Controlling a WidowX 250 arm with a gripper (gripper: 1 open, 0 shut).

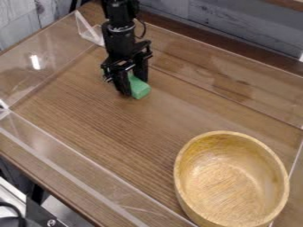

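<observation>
The black gripper (126, 71) is low over the wooden table, shut on a green block (137, 88) in the upper left of the camera view. The fingers partly hide the block, which rests on or just above the tabletop.
A large pale yellow bowl (231, 182) stands at the lower right. The wooden table (106, 142) is otherwise clear across the middle and left, with a white wall behind it and clear plastic at the left edges.
</observation>
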